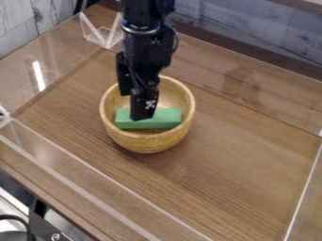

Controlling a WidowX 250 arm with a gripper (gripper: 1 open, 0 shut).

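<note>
A wooden bowl (pixel 147 140) sits near the centre of the table, with a green rectangular block (pixel 149 123) lying inside it. My black gripper (pixel 138 94) hangs angled down over the bowl and the block, its fingers open, the front one partly hiding the block. The lower finger ends are dark and partly hard to make out against the bowl.
The wooden table (pixel 239 169) is bare to the right and front. A clear plastic stand sits at the back left. A dark rail runs along the back edge, and a cable lies at the lower left.
</note>
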